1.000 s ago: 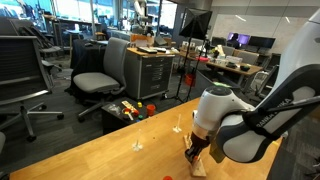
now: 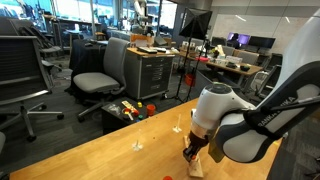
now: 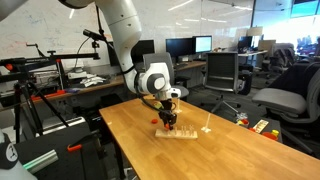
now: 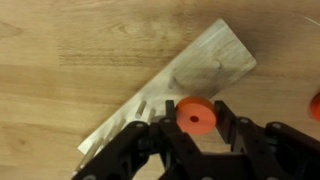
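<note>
An orange-red round piece [image 4: 196, 116] sits between the fingertips of my gripper in the wrist view, and the fingers are shut on it. Beneath and behind it lies a pale wooden board [image 4: 218, 59], set diagonally, with several upright pegs along its lower left part. In exterior view 2 my gripper [image 3: 170, 126] is low over the same board [image 3: 183, 136]. Whether the held piece touches the board cannot be told. At the right edge of the wrist view lies another red piece [image 4: 315, 106], apart from the board.
A black tray of coloured items [image 2: 130, 110] and a red cup [image 2: 151, 108] stand at the table's far edge in exterior view 1. Thin upright white pieces [image 2: 137, 146] stand on the wooden table [image 2: 90, 160]. Much of the table's left side is clear.
The arm has shifted slightly in exterior view 1, its gripper staying low over the board. Nothing else has visibly moved.
</note>
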